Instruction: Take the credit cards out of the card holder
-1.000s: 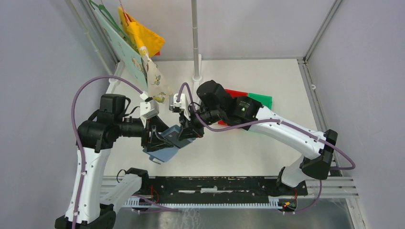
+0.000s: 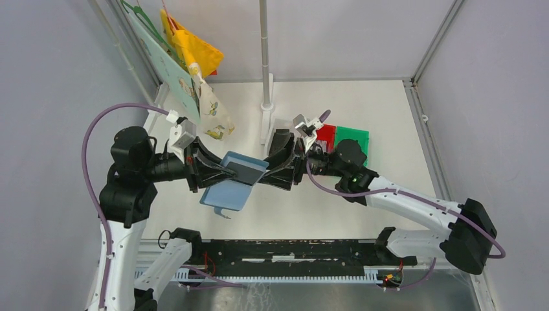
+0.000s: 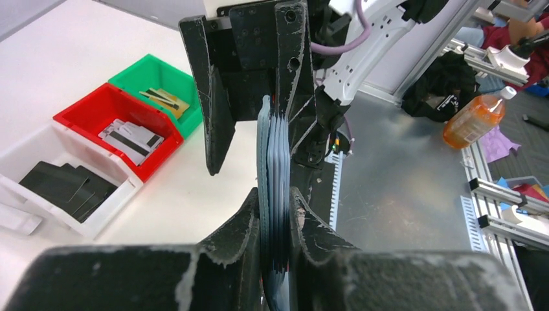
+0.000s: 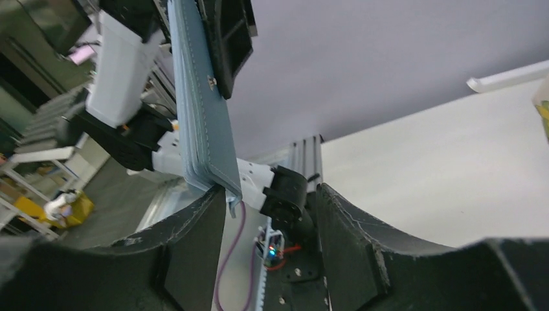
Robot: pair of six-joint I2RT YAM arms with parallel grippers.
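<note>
The blue-grey card holder is in my left gripper, which is shut on it; a darker panel shows across its face in the top view. In the left wrist view the holder stands on edge as a stack of thin layers. My right gripper is part open close to the holder's right end, its fingers apart with no card visible between them. From the right wrist view, the holder's lower corner lies by the left-hand finger. Whether cards remain inside it I cannot tell.
Side by side on the table stand a white bin with black cards, a red bin with pale cards and a green bin with yellowish cards. Cloths hang at back left; a white pole rises behind.
My right gripper has drawn back to the right, and its arm has swung lower. The left gripper has shifted slightly with the holder, which shows more of its face from above.
</note>
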